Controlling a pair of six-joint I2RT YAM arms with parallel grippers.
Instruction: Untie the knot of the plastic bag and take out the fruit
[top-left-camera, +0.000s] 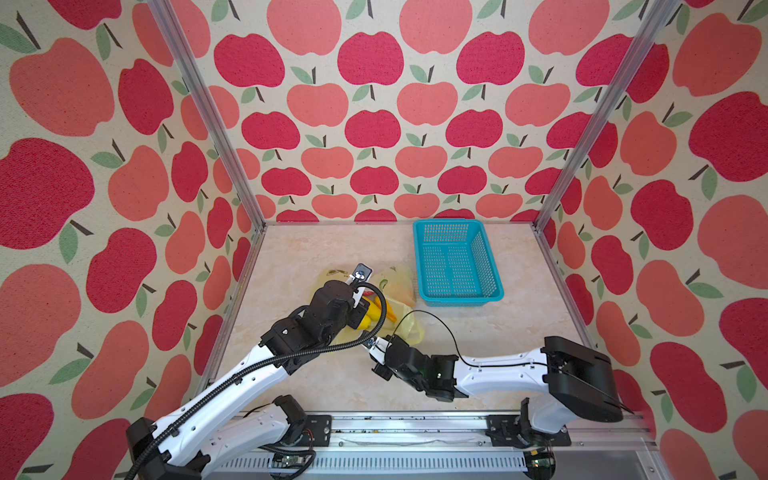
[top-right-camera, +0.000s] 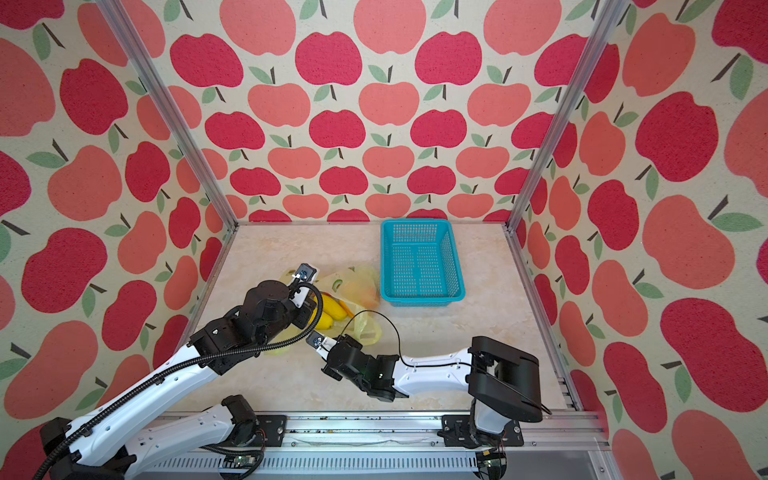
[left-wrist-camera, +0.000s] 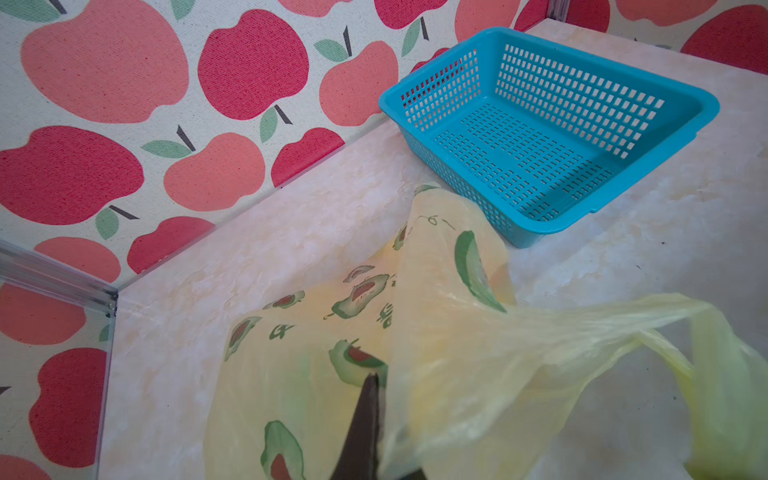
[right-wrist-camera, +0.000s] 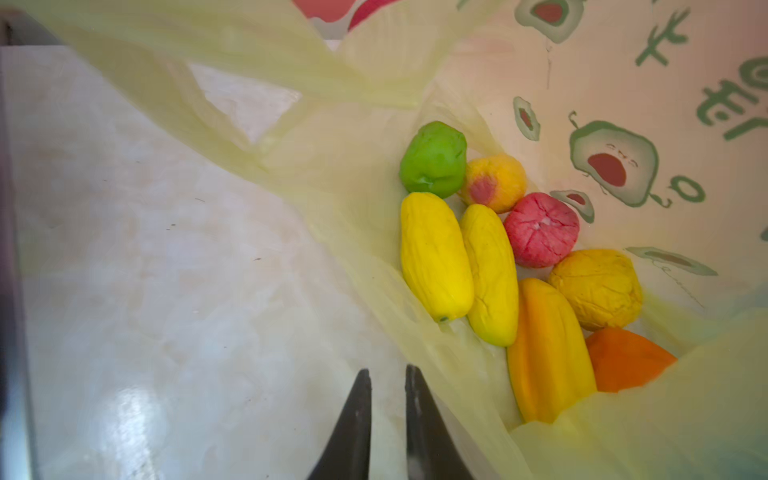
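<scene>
The pale yellow plastic bag (left-wrist-camera: 448, 344), printed with avocados, lies spread on the table with its mouth wide open. In the left wrist view my left gripper is shut on its film; one dark finger (left-wrist-camera: 360, 436) shows and the bag covers most of the other. Inside the bag, the right wrist view shows two yellow fruits (right-wrist-camera: 436, 256), a long orange-yellow one (right-wrist-camera: 550, 352), a green pepper (right-wrist-camera: 433, 158), a red fruit (right-wrist-camera: 541, 229) and several others. My right gripper points at the bag's near edge; a narrow gap parts its fingertips, with no clear grip visible.
The empty blue basket (top-left-camera: 457, 301) stands behind the bag to its right. A loose bag handle (left-wrist-camera: 720, 376) stretches over the table on the right. Bare table (right-wrist-camera: 200, 320) lies left of the bag's edge in the right wrist view.
</scene>
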